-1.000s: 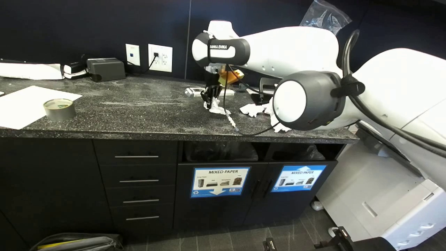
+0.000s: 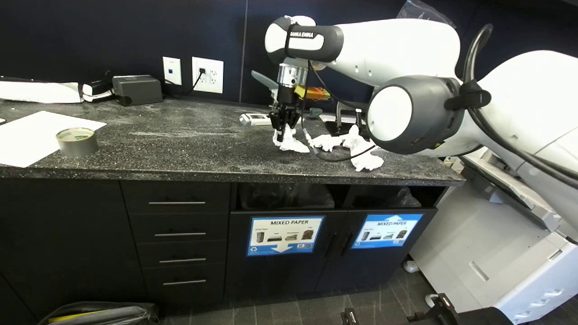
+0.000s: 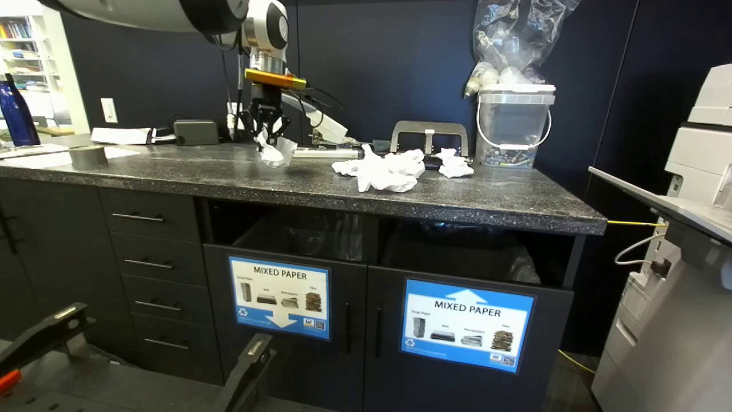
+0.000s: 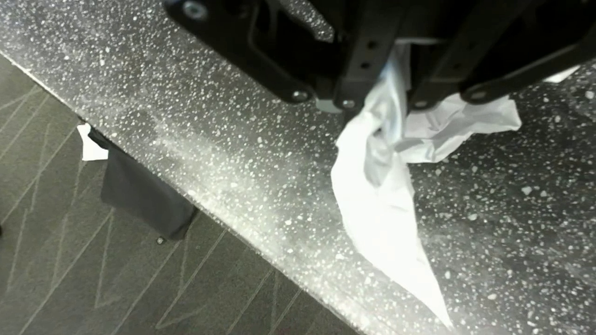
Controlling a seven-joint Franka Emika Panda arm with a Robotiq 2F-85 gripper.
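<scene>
A crumpled white paper (image 4: 381, 201) is pinched between the fingers of my gripper, with its pointed end trailing down in the wrist view. In exterior view 1 my gripper (image 2: 284, 132) hangs low over the dark speckled counter, the paper (image 2: 291, 144) below it. From exterior view 2, my gripper (image 3: 269, 137) holds the paper (image 3: 275, 154) close above the counter top; whether its lower edge touches the surface I cannot tell. More crumpled white papers (image 3: 385, 169) lie on the counter to the right of it.
Behind the papers stands a grey hole punch (image 3: 429, 130), with a clear bucket (image 3: 511, 123) at the right. A paper cutter (image 3: 322, 127) lies behind my gripper. At the left are a tape roll (image 2: 77, 142) and a white sheet (image 2: 38, 135). Bins (image 2: 287, 196) open below the counter's front.
My arm has shifted to the right in exterior view 1, and its wrist sits higher. The paper in my gripper has moved along with it.
</scene>
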